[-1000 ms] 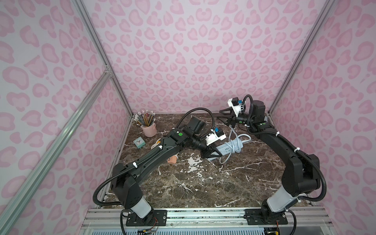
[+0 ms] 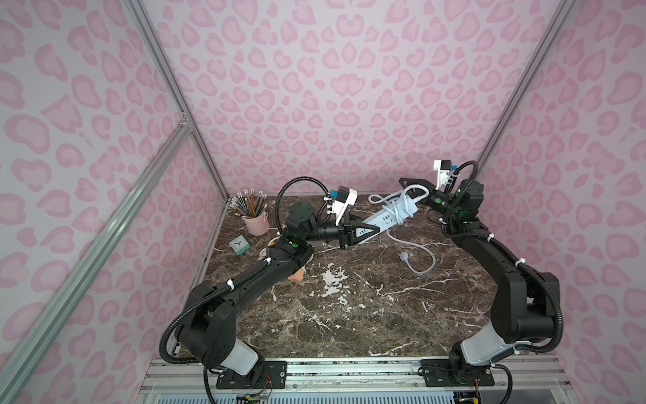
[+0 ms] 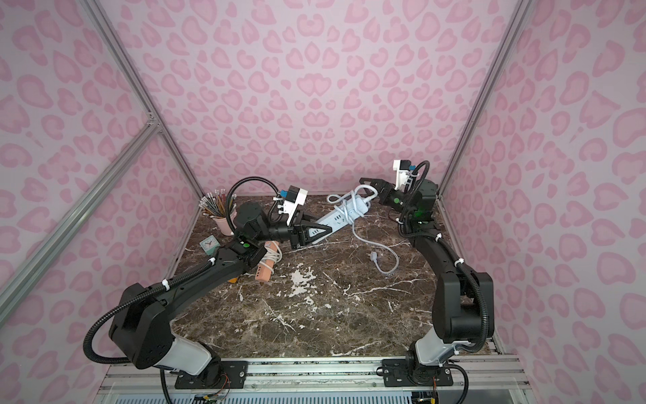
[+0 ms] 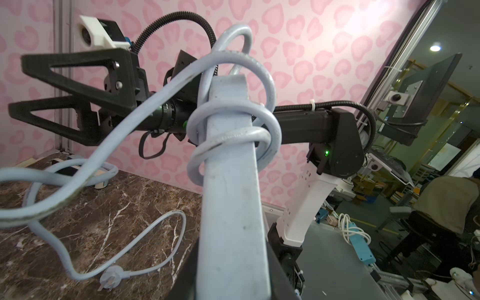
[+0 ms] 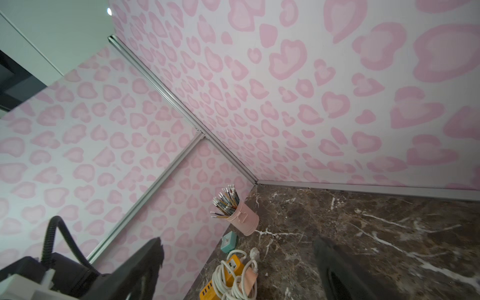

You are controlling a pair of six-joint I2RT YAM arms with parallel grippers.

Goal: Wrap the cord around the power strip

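A white power strip [image 2: 381,221] is raised above the table, tilted up to the right, with my left gripper [image 2: 361,231] shut on its lower end. Several loops of its white cord [image 4: 227,140] circle the far end; loose lengths hang down, and the plug [image 2: 404,256] is below, at or near the tabletop. My right gripper [image 3: 368,185] stands open behind the strip's raised end, close to the upper loop of cord, with nothing seen between its fingers.
At the back left stand a pink cup of pencils and a small teal clock [image 2: 239,244]. An orange strip with coiled cord [image 3: 264,269] lies left of centre. The front middle of the marble table [image 2: 363,323] is clear.
My left gripper has lifted the power strip up and back, its cord now dangling below. My right arm has moved back and to the right.
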